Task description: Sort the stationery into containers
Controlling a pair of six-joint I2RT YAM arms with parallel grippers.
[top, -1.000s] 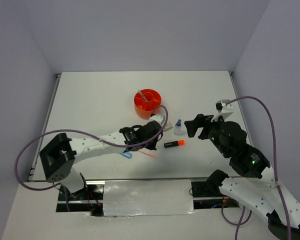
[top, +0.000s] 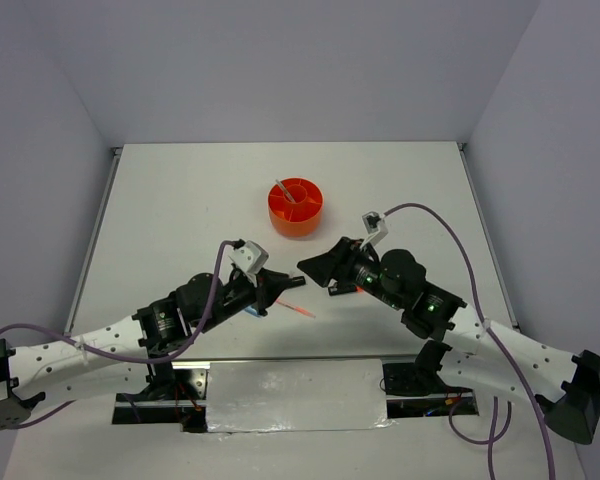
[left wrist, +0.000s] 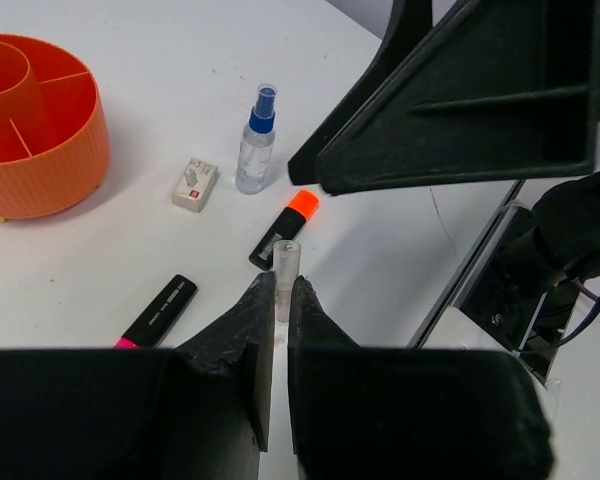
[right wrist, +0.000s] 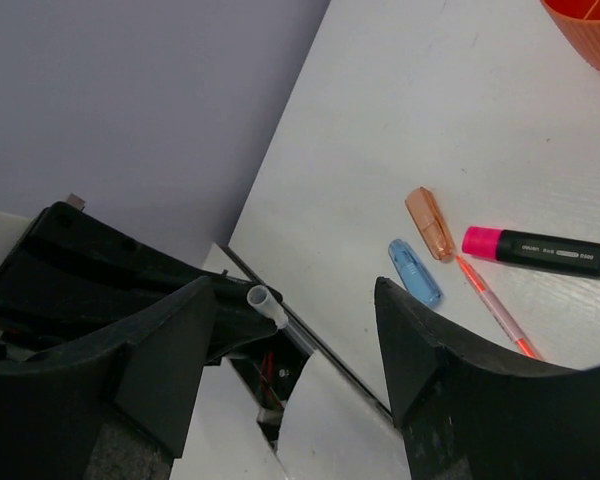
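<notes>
In the left wrist view, my left gripper is shut on a slim clear tube (left wrist: pixel 286 262), perhaps a pen end; its white tip (right wrist: pixel 265 303) shows in the right wrist view. My right gripper stands open, fingers apart, with that tip seen between them but no clear contact. Both grippers meet closely over the table's middle. Loose on the table are a black marker with pink cap (right wrist: pixel 537 251), an orange-ended marker (left wrist: pixel 285 228), a peach item (right wrist: pixel 430 222), a blue item (right wrist: pixel 414 272) and an orange-pink pen (right wrist: pixel 498 306). The divided orange container (top: pixel 295 224) stands behind.
A small spray bottle (left wrist: pixel 256 142) and a white eraser-like block (left wrist: pixel 195 185) stand near the right gripper. A pale stick (top: pixel 284 190) leans in the container. Free table lies at the far left and right.
My left gripper has drawn back from near the container toward the front left. The right gripper has come left toward it, now covering the bottle and part of the orange-ended marker from above.
</notes>
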